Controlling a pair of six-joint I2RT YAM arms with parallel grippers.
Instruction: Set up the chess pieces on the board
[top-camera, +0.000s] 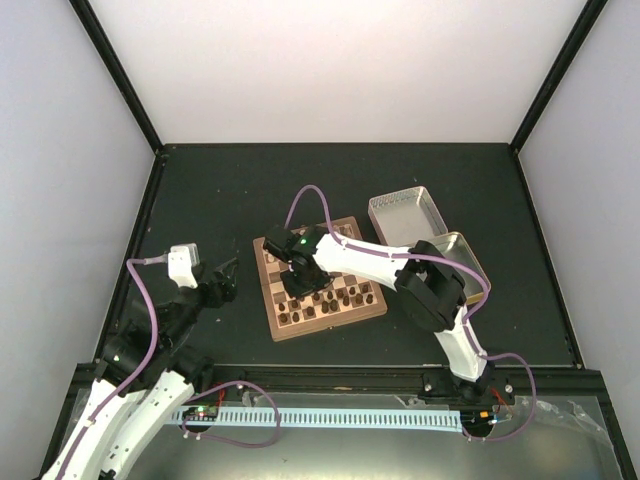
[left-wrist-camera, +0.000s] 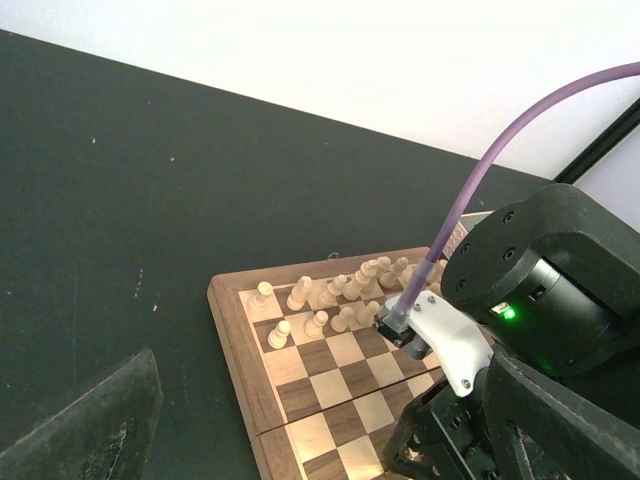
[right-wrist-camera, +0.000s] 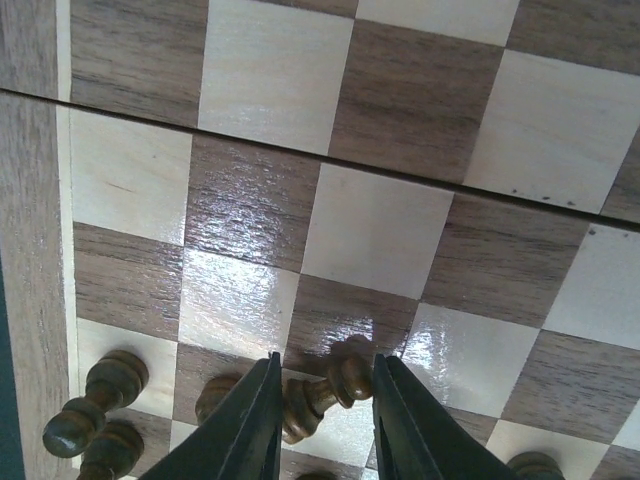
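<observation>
The wooden chessboard (top-camera: 350, 316) holds dark pieces on its near side; light pieces (left-wrist-camera: 278, 336) stand along the far side in the left wrist view. My right gripper is low over the dark pieces, part open, with a tilted dark piece (right-wrist-camera: 301, 410) between or just beneath its fingers; whether it grips it I cannot tell. More dark pieces (right-wrist-camera: 86, 416) are at the lower left of that view. My left gripper (top-camera: 226, 272) is off the board's left side; its fingers stand open in the left wrist view, holding nothing.
A metal tray (top-camera: 405, 210) and a second container (top-camera: 460, 250) lie right of the board, partly behind my right arm. The dark table is clear at the back left.
</observation>
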